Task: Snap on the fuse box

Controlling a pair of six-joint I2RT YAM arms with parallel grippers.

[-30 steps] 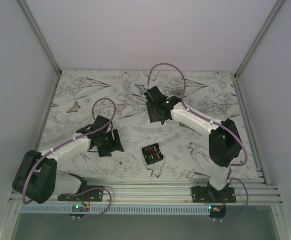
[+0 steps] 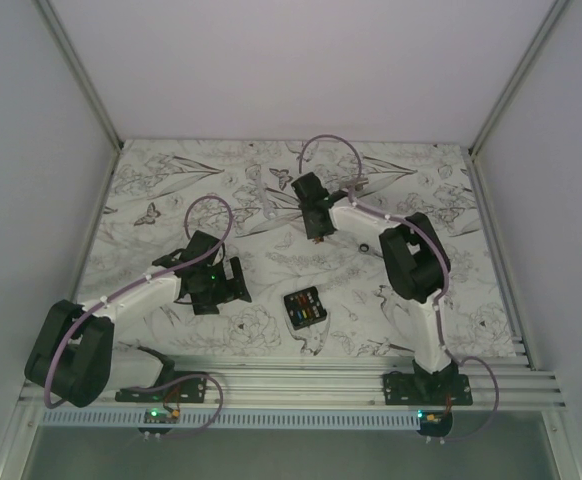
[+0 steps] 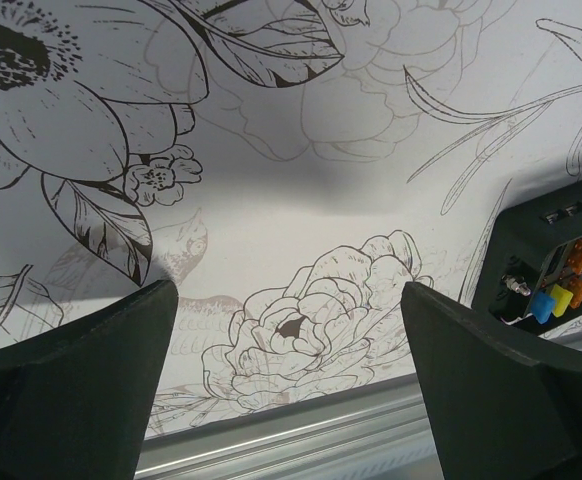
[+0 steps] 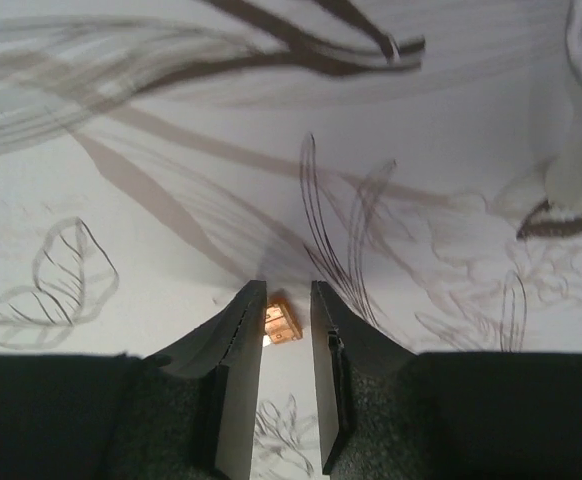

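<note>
The fuse box [image 2: 305, 308] lies on the table's front middle, a black case with coloured fuses; it also shows at the right of the left wrist view [image 3: 511, 260]. A small orange piece [image 4: 283, 322] lies on the table, partly behind the fingertips of my right gripper, whose fingers are a little apart, low over it; whether they touch it I cannot tell. My left gripper stands open at the front left, left of the fuse box, nothing between its fingers.
A wrench with a small round ring end lies right of the right gripper. Clear, pale objects [image 2: 267, 205] lie at the back middle. The table's front rail [image 3: 301, 420] runs below the left gripper. Much of the patterned table is free.
My right arm has come down over the small orange piece. The left arm shows little change.
</note>
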